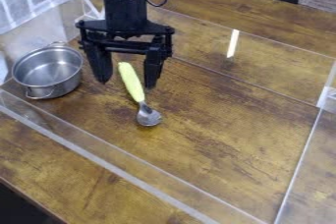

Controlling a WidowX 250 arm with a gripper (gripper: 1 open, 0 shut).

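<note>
A black gripper [126,59] hangs in the upper middle of the camera view, its fingers apart, with nothing seen held between them. Beneath it, a spoon with a pale yellow handle [130,83] and a grey metal head [148,117] lies on the wooden table [237,120]. A steel pot [47,71] stands at the left, apart from the spoon. The gripper is above the table, over the upper end of the spoon's handle; its height is hard to tell.
The right half of the table is clear apart from white tape strips [234,43]. A white railing or barrier [27,2] runs along the upper left.
</note>
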